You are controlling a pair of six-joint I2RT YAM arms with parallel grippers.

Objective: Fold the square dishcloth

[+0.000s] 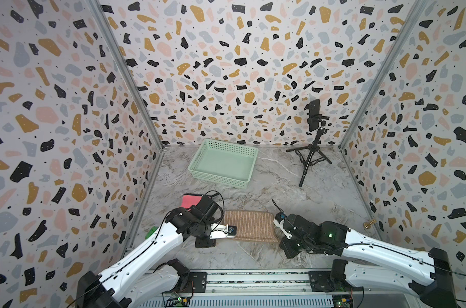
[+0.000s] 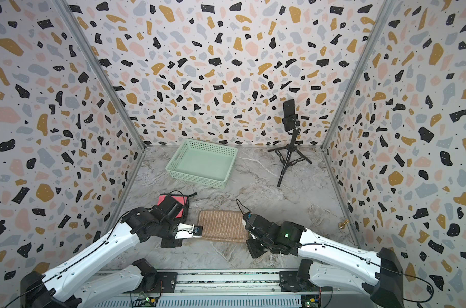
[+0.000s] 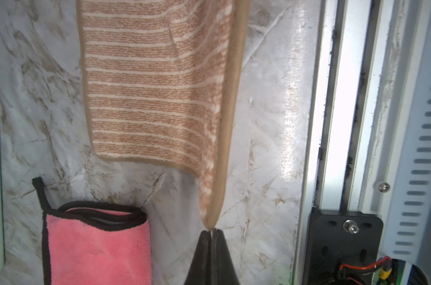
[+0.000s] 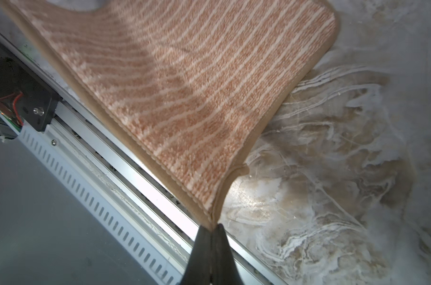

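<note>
The dishcloth point(image 1: 250, 224) is brown-orange with pale stripes and a tan border. Its near edge is raised off the table while the far part lies on the marble. In the left wrist view, my left gripper is shut on one near corner of the cloth point(image 3: 149, 95). My right gripper pinches the other near corner in the right wrist view, where the cloth point(image 4: 210, 109) slopes up to its tips. Between the two grippers the raised border sags slightly. The arms cover the cloth's side ends in the top views.
A folded pink cloth point(image 3: 99, 247) with black trim lies left of the dishcloth, beneath the left arm. Behind stands an empty mint basket point(image 1: 225, 161). A black tripod point(image 1: 310, 154) is at the back right. Marble at the right and centre back is otherwise clear.
</note>
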